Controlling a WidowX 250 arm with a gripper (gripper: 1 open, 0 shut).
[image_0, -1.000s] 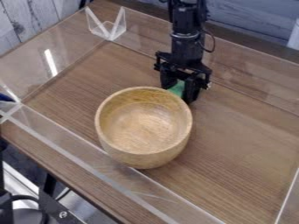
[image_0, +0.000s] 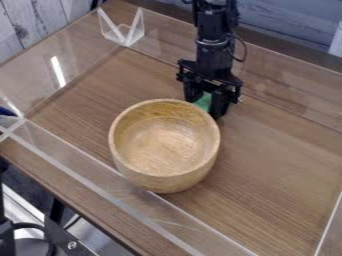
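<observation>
The black arm hangs down from the top middle of the view, with its gripper (image_0: 207, 91) low over the wooden table, just behind a large tan bowl (image_0: 164, 145). A small green object (image_0: 203, 102) shows between and below the gripper's dark fingers, at the bowl's back rim; the gripper is shut on it. Its exact shape is partly hidden by the fingers and the bowl.
The wooden table (image_0: 274, 170) is clear to the right and to the left of the bowl. A clear plastic piece (image_0: 122, 25) stands at the back left. Dark items and cables sit beyond the left and lower-left edge.
The gripper has shifted very slightly over the green object; otherwise the scene looks the same.
</observation>
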